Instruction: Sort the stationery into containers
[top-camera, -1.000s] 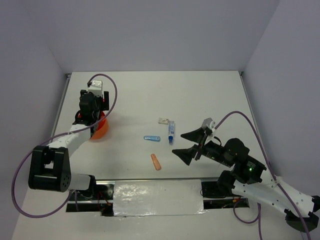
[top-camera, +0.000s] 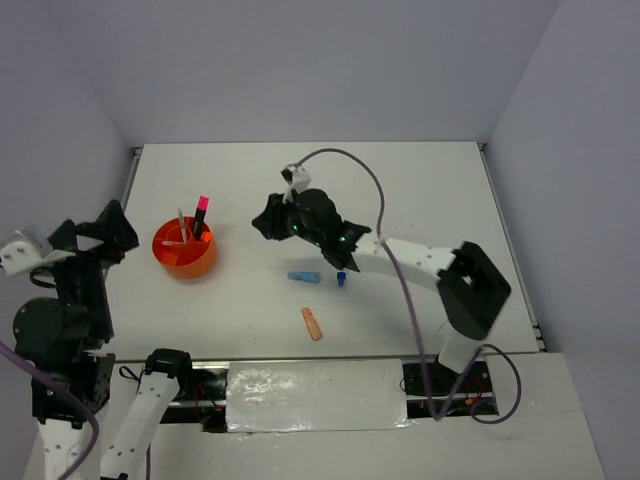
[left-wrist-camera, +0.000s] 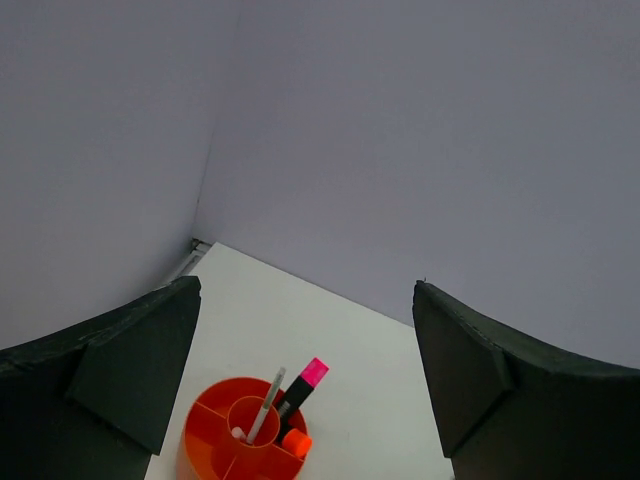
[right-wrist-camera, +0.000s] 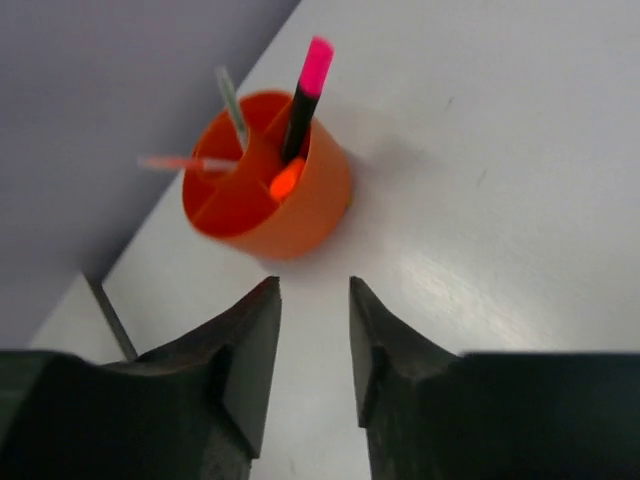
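An orange pen holder (top-camera: 185, 260) stands at the table's left, holding a pink-capped marker (top-camera: 200, 215), a pale pen (left-wrist-camera: 264, 406) and other items. My left gripper (top-camera: 92, 232) is raised at the left edge, open and empty, facing the holder in the left wrist view. My right gripper (top-camera: 268, 220) is over the middle, part open with nothing visible between its fingers; the holder lies ahead in the blurred right wrist view. A blue item (top-camera: 303, 277), an orange item (top-camera: 312, 324) and a small blue-tipped item (top-camera: 341, 278), partly hidden by the right arm, lie on the table.
The white table (top-camera: 440, 190) is clear at the back and far right. Grey walls surround it on the back and sides. The right arm covers much of the middle.
My left gripper has pulled back from over the holder toward the front left. My right arm has swung from the front right to the middle.
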